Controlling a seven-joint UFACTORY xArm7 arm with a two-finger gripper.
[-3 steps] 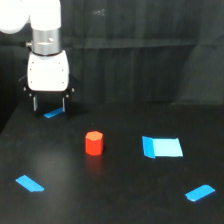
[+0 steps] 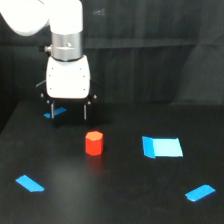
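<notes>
A red hexagonal block [image 2: 94, 143] sits alone on the dark table, a little left of the middle. My gripper [image 2: 69, 112] hangs to the upper left of it in the camera view, pointing down. Its two dark fingers stand wide apart, with dark background and part of a blue tape strip showing between or behind them. It is open, holds nothing and does not touch the block.
A light cyan square [image 2: 167, 147] with a darker blue strip [image 2: 148, 147] along its left side lies to the right. Blue tape pieces lie at front left [image 2: 30, 184], front right [image 2: 200, 192] and behind the gripper. A dark curtain [image 2: 150, 60] closes the back.
The arm and gripper have shifted to the right and slightly lower in the view, closer to the red block. The block and the tape pieces have stayed put.
</notes>
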